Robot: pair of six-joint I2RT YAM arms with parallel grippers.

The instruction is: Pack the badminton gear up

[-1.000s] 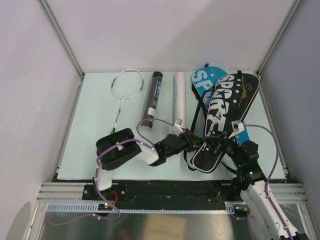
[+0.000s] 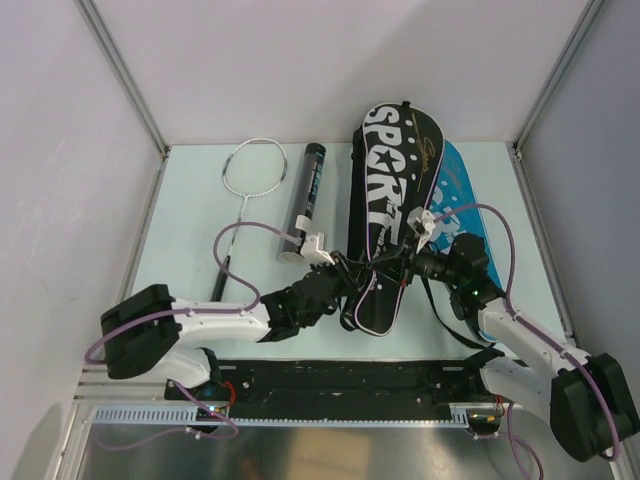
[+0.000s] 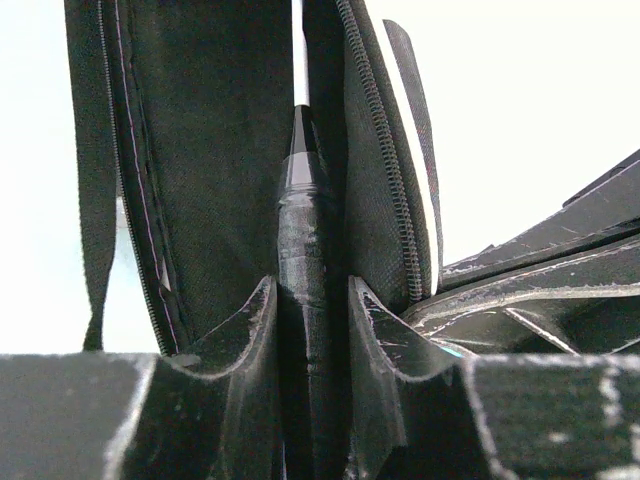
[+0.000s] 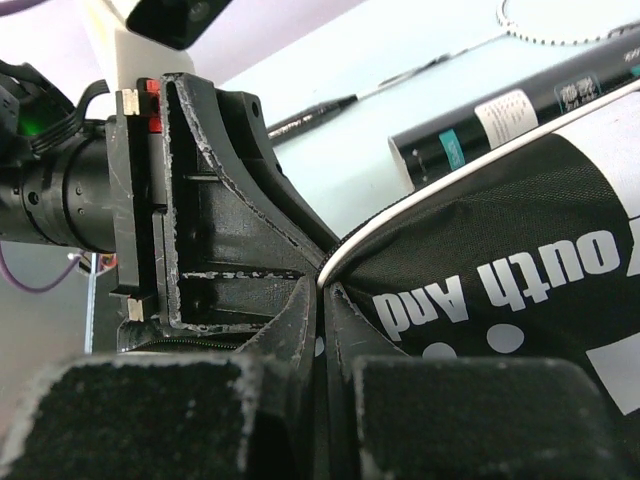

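Note:
A black racket bag with white SPORT lettering lies across the back middle of the table. My right gripper is shut on its pale-piped edge, fabric pinched at the fingertips. In the left wrist view the bag is unzipped, and a racket's black handle with its white shaft lies inside. My left gripper has one finger on each side of that handle; whether both press on it does not show. Another racket and a dark shuttlecock tube lie on the left part of the table.
A blue bag lies partly covered at the right, its black strap trailing toward the front edge. Both grippers stand close together at the bag's near end. The table's front left lies under my left arm.
The black bag has shifted left and now hides a white tube. Both arms moved left with it. The left racket and dark tube stayed put.

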